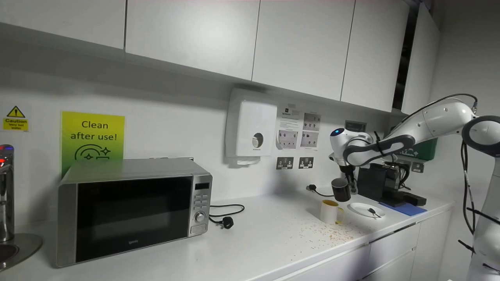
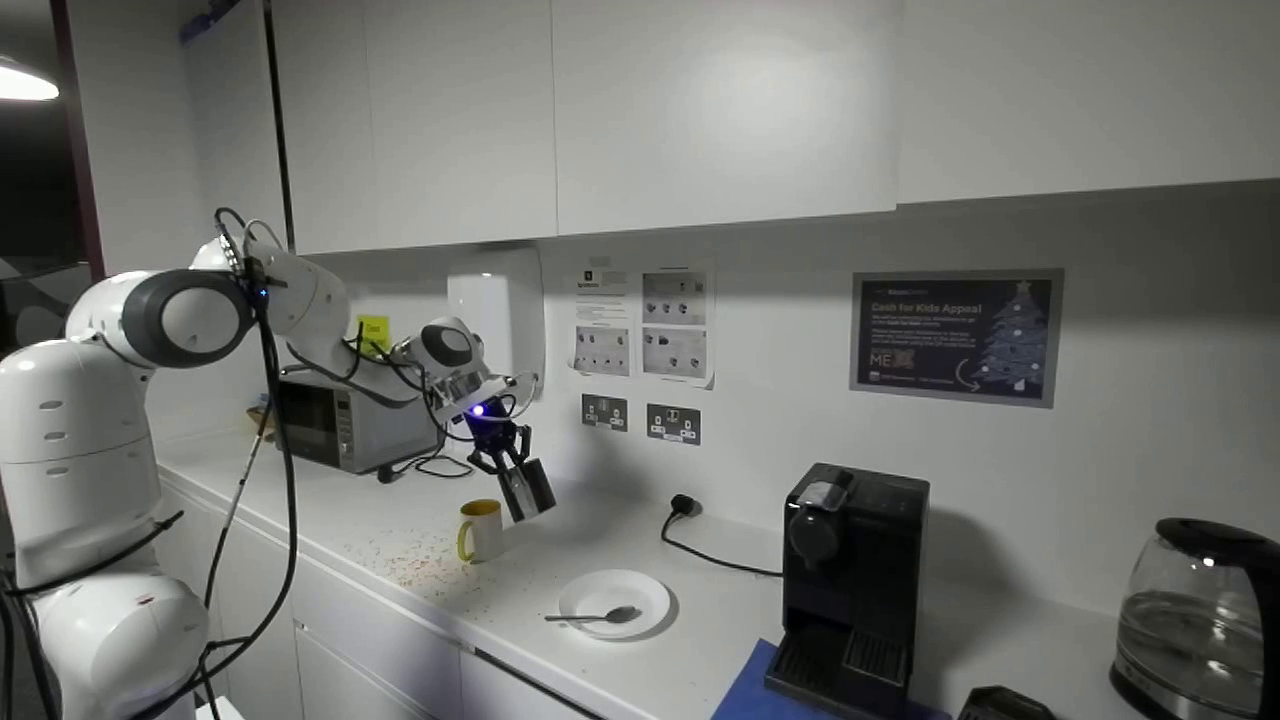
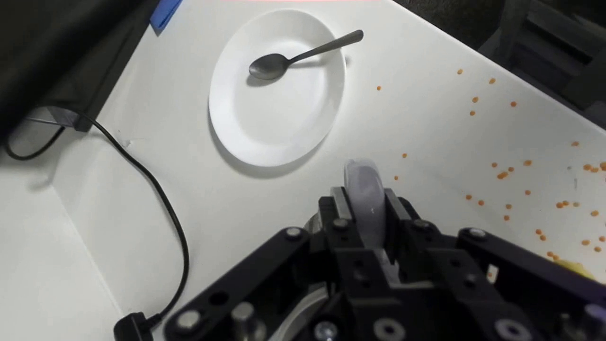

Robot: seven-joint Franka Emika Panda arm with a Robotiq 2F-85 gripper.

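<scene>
My gripper (image 1: 350, 180) is shut on the handle of a dark mug (image 1: 340, 190), held tilted in the air above the counter. In the wrist view the pale handle (image 3: 366, 199) shows between the fingers, while most of the mug is hidden below them. A white mug with a yellow inside and handle (image 2: 482, 534) stands upright on the counter, close to the held mug and lower. Small orange bits (image 1: 328, 232) lie scattered around the front of it. Beyond it is a white plate (image 2: 588, 589) with a spoon (image 3: 270, 66) resting across its rim.
A black coffee machine (image 2: 854, 576) stands on a blue mat (image 2: 745, 685), with a glass kettle (image 2: 1188, 636) farther right. The microwave (image 1: 133, 210) is at the other end. A plug with its black cable (image 3: 164, 199) lies near the wall. Upper cabinets (image 1: 300, 47) overhang the counter.
</scene>
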